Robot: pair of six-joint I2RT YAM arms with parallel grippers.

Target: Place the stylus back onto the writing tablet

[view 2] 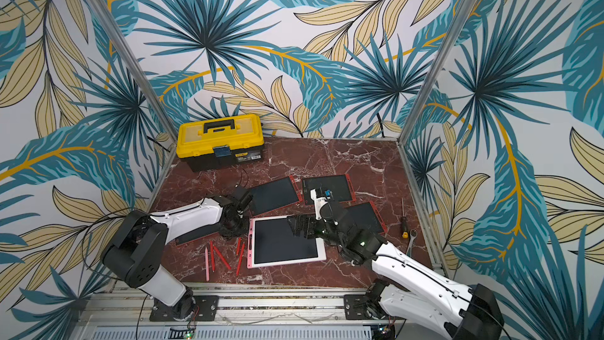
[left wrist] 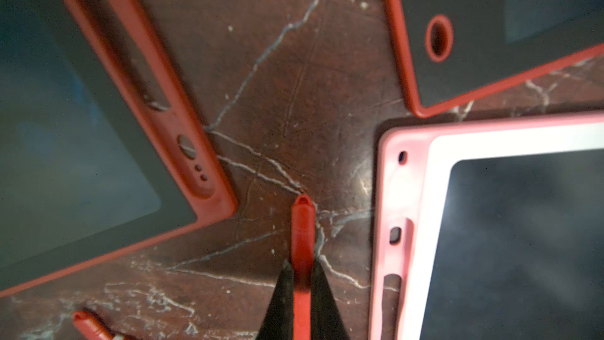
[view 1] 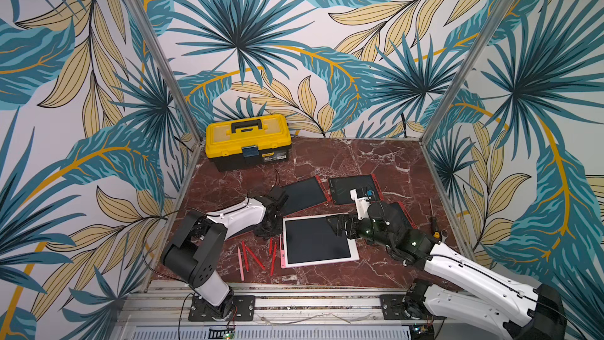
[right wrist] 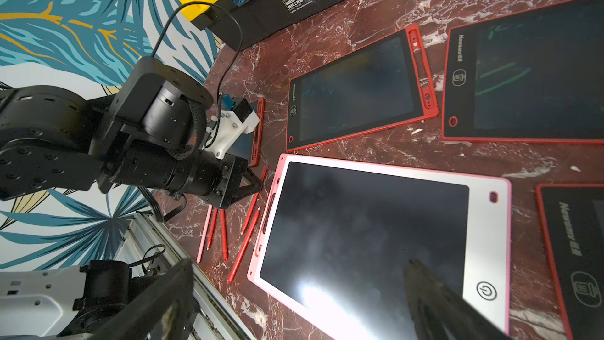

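My left gripper is shut around a red stylus (left wrist: 303, 226), low over the marble between a red-rimmed tablet (left wrist: 94, 119) and the pink-and-white tablet (left wrist: 409, 141), whose slot is empty in the left wrist view. Other red styluses and a pink stylus (view 1: 241, 261) lie left of the pink tablet. My right gripper stands open above the pink tablet's screen, nothing visible between its fingers.
More red-rimmed tablets (right wrist: 352, 88) lie behind and to the right. A yellow toolbox (view 1: 247, 135) is at the back left; tools (view 2: 405, 226) lie at the right edge. The back-right marble is clear.
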